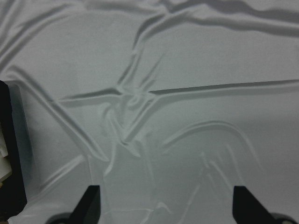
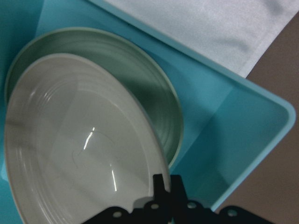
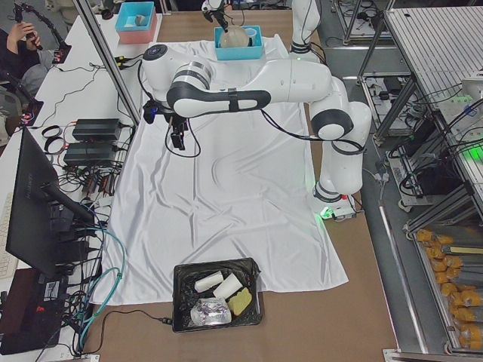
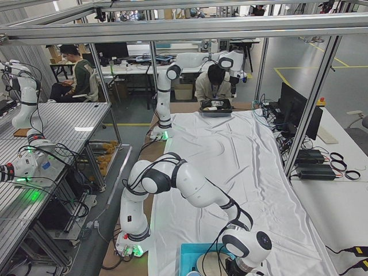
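In the right wrist view a cream plate (image 2: 79, 140) is tilted over a green plate (image 2: 135, 74) inside a blue bin (image 2: 247, 121). My right gripper is shut on the cream plate's rim. My left gripper hangs open over the wrinkled white cloth (image 1: 196, 56), nothing between its fingers. A black tray (image 3: 181, 294) on the near side holds white rolls, a foil item and a yellow item; its edge shows in the left wrist view.
A monitor (image 3: 34, 204), cables and black boxes crowd the side table. A metal upright (image 3: 113, 68) stands beside the cloth, whose middle is clear.
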